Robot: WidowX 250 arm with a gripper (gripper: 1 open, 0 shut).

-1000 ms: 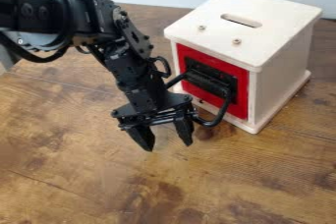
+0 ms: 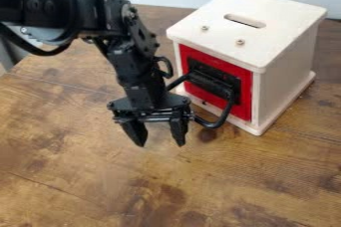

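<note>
My black gripper (image 2: 159, 133) hangs over the wooden table in front of a pale wooden box (image 2: 282, 72), down and left of its red front panel (image 2: 212, 54). Its two fingers point downward and stand apart, with nothing visible between them. The box has a slot in its top and a black fitting on the red panel. A black handle loops from that fitting toward the gripper, partly behind it.
The wooden tabletop (image 2: 170, 196) is clear across the front and right. The box fills the back right, and a pale surface lies beyond the table's rear edge.
The gripper's fingers have shifted slightly to the left and the wrist slightly to the right over the last second. The box has not visibly moved.
</note>
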